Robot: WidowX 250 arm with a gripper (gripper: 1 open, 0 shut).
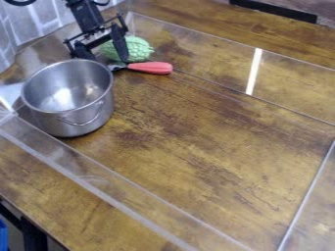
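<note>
A black robot gripper is at the top left, just behind a large steel pot and beside a pale green, textured round object that looks like a cabbage. A utensil with a red handle lies just in front of the green object, its far end reaching left toward the gripper and pot. The gripper's fingertips are small and dark; whether they are open or holding something cannot be told.
The wooden table is clear across the middle and right. Clear strips run along its surface, and a dark edge is at the top right.
</note>
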